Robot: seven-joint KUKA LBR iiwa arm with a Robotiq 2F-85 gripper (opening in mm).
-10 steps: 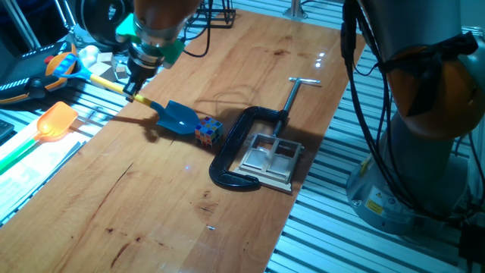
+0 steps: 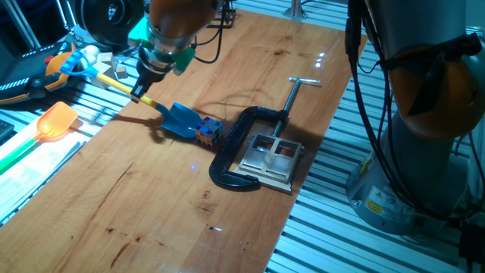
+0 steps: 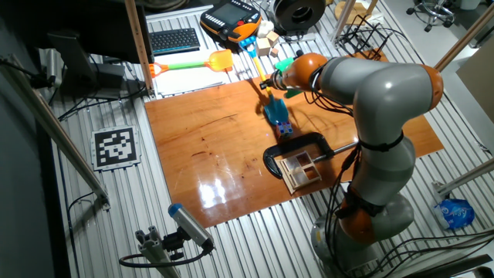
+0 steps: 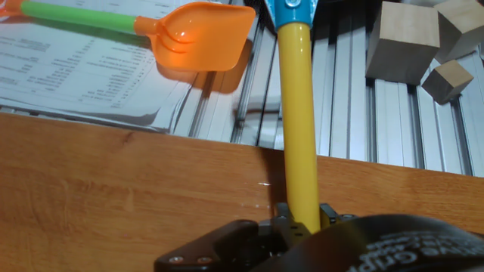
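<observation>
My gripper (image 2: 139,96) is shut on the yellow shaft of a toy shovel (image 2: 115,84) with a blue handle and blade. In the wrist view the yellow shaft (image 4: 299,128) runs upward from between the fingers, to the light-blue handle (image 4: 293,10) at the top edge. The blue blade (image 2: 180,120) points toward a Rubik's cube (image 2: 208,131) and ends right by it; whether they touch I cannot tell. From the second exterior view, the blade (image 3: 275,110) and cube (image 3: 285,129) appear close together over the wooden board.
Right of the cube lie a black C-clamp (image 2: 220,168) and a framed box (image 2: 271,157). An orange-and-green shovel (image 4: 203,36) rests on papers beyond the board. Wooden blocks (image 4: 402,41) sit on the slatted surface. The board's near part (image 2: 136,220) is clear.
My gripper and the blue-and-yellow shovel have shifted slightly to the right in exterior view 1, the blade coming closer to the cube. The cube and clamp look unmoved.
</observation>
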